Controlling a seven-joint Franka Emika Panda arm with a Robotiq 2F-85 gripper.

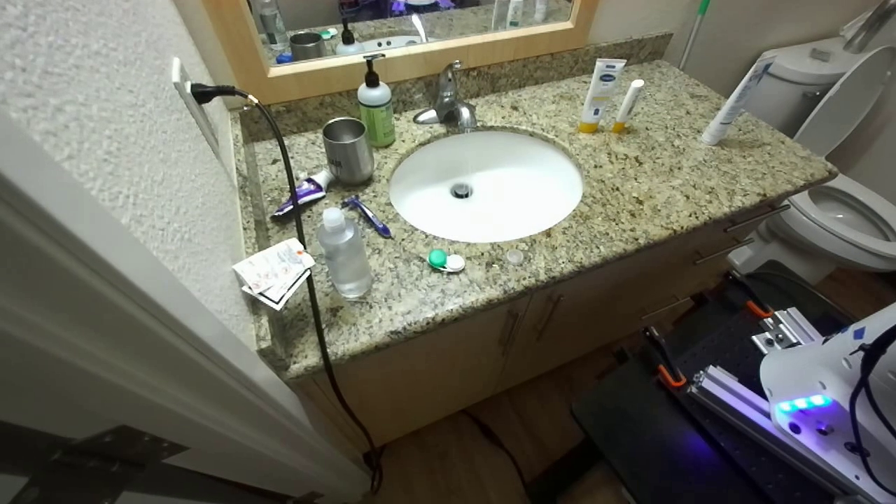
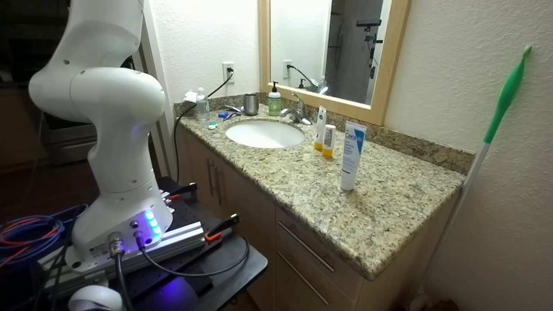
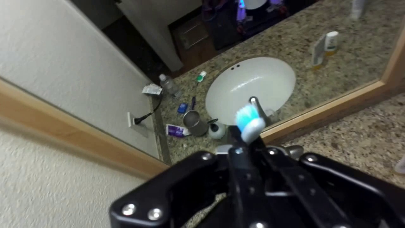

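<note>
In the wrist view my gripper is shut on a toothbrush, whose white head and light-blue bristles stick out past the fingertips. Its handle is mostly hidden by the black fingers. The fingers point at the mirror, where the sink and counter show as reflections. Neither exterior view has the gripper in it. On the real counter, a steel cup stands left of the sink, with a purple toothpaste tube and a blue razor-like item nearby.
A soap bottle and the faucet stand behind the sink. A clear bottle, black cable and contact lens case occupy the left side. Upright tubes stand on the right. The right front counter is clear.
</note>
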